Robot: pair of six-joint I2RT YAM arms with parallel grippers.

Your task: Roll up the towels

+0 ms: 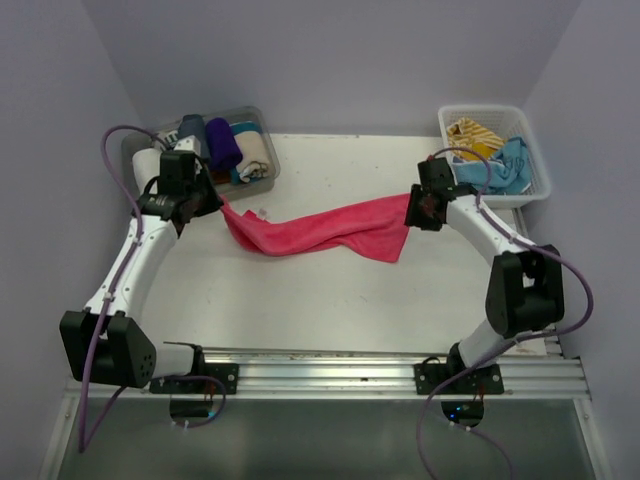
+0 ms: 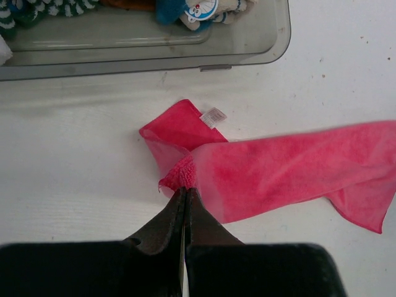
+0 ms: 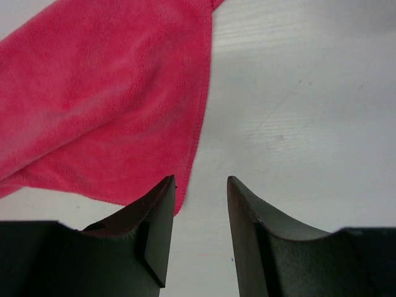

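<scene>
The pink towel (image 1: 330,225) lies spread unevenly on the white table, folded along parts of its length, with a white tag near its left end. My left gripper is shut on the raised left corner (image 2: 180,173) of the towel, the rest resting on the table. My right gripper is open, hanging over the towel's right end (image 3: 142,142) near its edge, nothing seen between its fingers.
A grey bin (image 1: 270,176) with rolled towels stands back left. A white basket (image 1: 537,160) with blue and yellow cloths is back right. The front of the table (image 1: 280,310) is clear.
</scene>
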